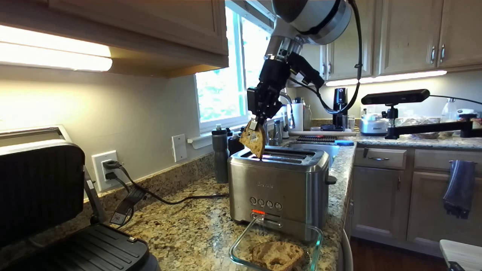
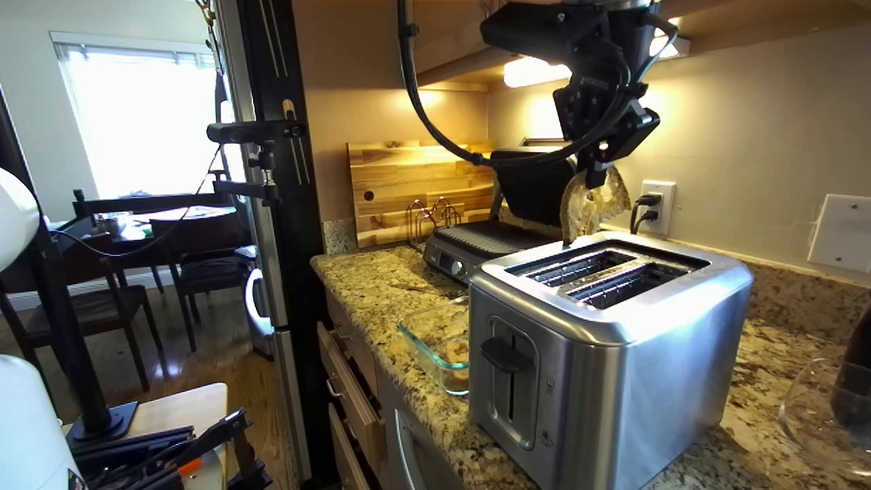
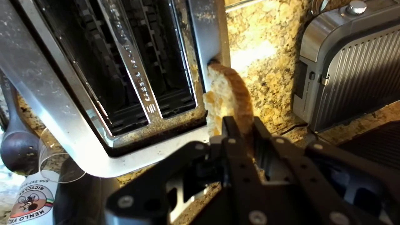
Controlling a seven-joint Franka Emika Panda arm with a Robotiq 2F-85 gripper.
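Observation:
A bread slice hangs tilted from my gripper, which is shut on its upper edge. In the wrist view the slice is beside the toaster's slots, over the metal rim on the grill side. Its lower tip is at the top of the steel toaster; whether it touches the rim I cannot tell. Both long slots look empty. A second bread slice lies in the glass dish in front of the toaster.
An open contact grill stands on the counter, with a power cord running along the wall. Bottles stand behind the toaster. A clear glass is close by it.

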